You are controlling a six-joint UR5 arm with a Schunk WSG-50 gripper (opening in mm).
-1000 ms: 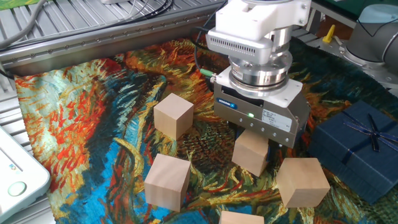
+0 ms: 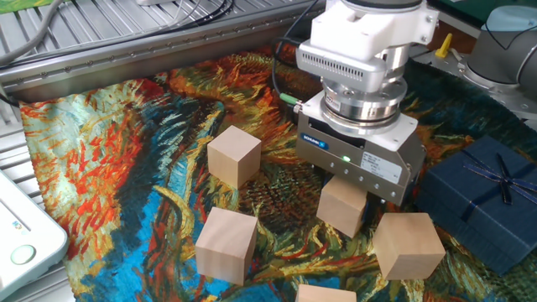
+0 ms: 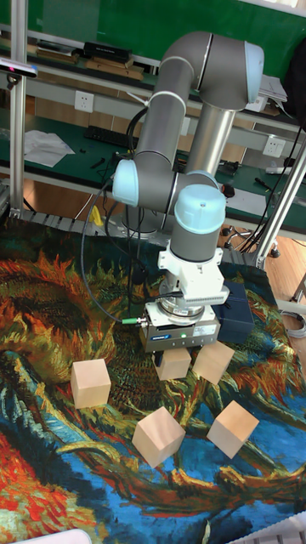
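My gripper (image 2: pixel 346 189) points down over a plain wooden cube (image 2: pixel 340 207), its wide body covering part of the cube's top. In exterior view 3 a dark finger (image 3: pixel 159 359) stands against the left side of this cube (image 3: pixel 175 365); the other finger is hidden, so whether the fingers grip the cube does not show. Close to the right sits a second wooden cube (image 2: pixel 409 246). A third cube (image 2: pixel 234 158) lies to the left and a fourth cube (image 2: pixel 226 246) lies in front of it. Another cube (image 2: pixel 325 294) is cut off by the lower edge.
A dark blue gift box (image 2: pixel 482 201) with a ribbon stands right of the gripper. The patterned cloth (image 2: pixel 92 159) is clear on the left. A white device (image 2: pixel 25 235) sits at the left edge, and a metal rail (image 2: pixel 151 59) runs along the back.
My gripper has moved a little to the right. The cube under it has shifted slightly the same way since about a second ago; the other cubes have stayed put.
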